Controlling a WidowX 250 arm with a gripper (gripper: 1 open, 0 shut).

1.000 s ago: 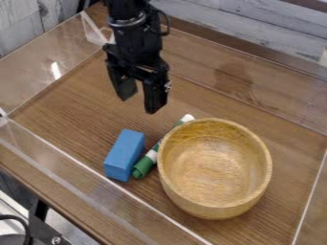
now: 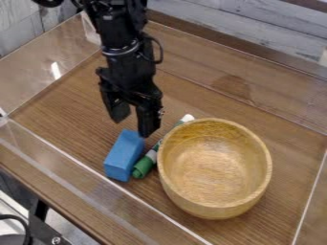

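My gripper (image 2: 132,113) hangs in the left-centre of the camera view, open, above the wooden surface. Just below it lies a blue block (image 2: 124,155). Right of the block lies a green and white cylinder (image 2: 144,164), with its white end toward the back. A large yellow bowl (image 2: 215,167) stands to the right of these.
The wooden surface (image 2: 243,77) is clear behind the bowl and to the left of the block. A pale raised edge (image 2: 32,67) borders it at the back left. A dark cable lies at the bottom left corner.
My gripper has moved to the left and slightly toward the front, closer to the blue block. The block, cylinder and bowl have not moved.
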